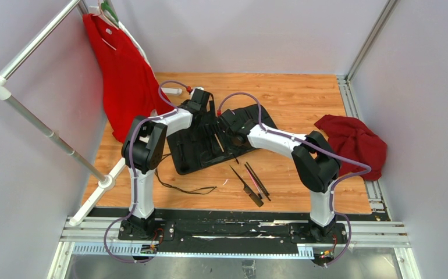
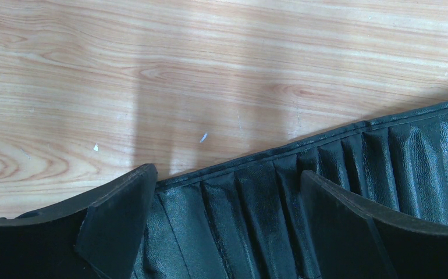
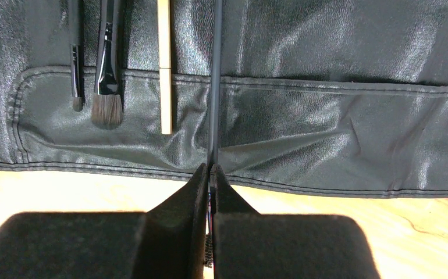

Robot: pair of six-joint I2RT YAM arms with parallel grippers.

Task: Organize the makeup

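Observation:
The black makeup roll [image 1: 195, 160] lies opened out on the table, with both arms over it. In the left wrist view my left gripper is open, its fingers wide apart around a stretch of the roll's stitched, pleated edge [image 2: 256, 163]. My right gripper is shut on a thin dark stick [image 3: 215, 87], which lies along the roll and passes between the fingertips past its lower hem. Left of that stick lie a wooden stick [image 3: 164, 87], a wide brush [image 3: 107, 107] and a small brush [image 3: 76, 87], over the stitched pocket strip.
In front of the roll lie a dark comb-like tool [image 1: 252, 195] and several thin sticks [image 1: 258, 180]. A dark cord [image 1: 181, 189] curls at front left. A red cloth [image 1: 354, 139] lies at the right; red clothing [image 1: 123, 70] hangs at the left.

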